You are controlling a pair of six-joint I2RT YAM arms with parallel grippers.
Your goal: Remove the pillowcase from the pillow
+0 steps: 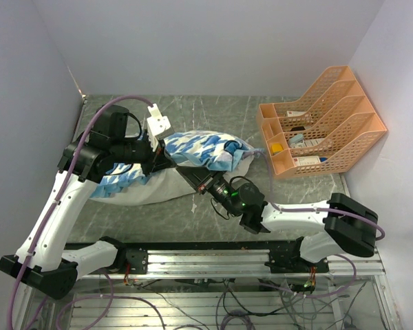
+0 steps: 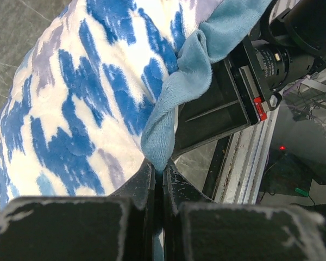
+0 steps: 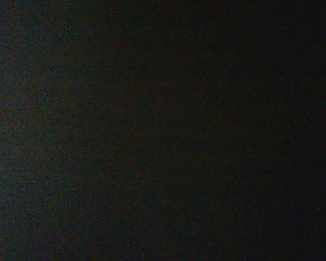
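The blue-and-white patterned pillowcase [image 1: 193, 146] lies bunched on the table, its plain light-blue hem [image 2: 176, 89] twisted into a narrow strip. Pale grey-white fabric [image 1: 141, 189], apparently the pillow, shows along the near side. My left gripper is shut on that twisted hem, which runs down between its fingers. Tight beside it, the right gripper [image 1: 180, 170] looks shut, its black body [image 2: 217, 109] behind the hem in the left wrist view; cloth hides part of it and none shows held. The right wrist view is almost wholly dark.
An orange compartment organizer [image 1: 323, 130] holding small items stands at the back right. Grey walls close in the left, right and back. The marbled tabletop [image 1: 248, 113] is bare behind the pillowcase, and a metal rail [image 1: 206, 260] runs along the front.
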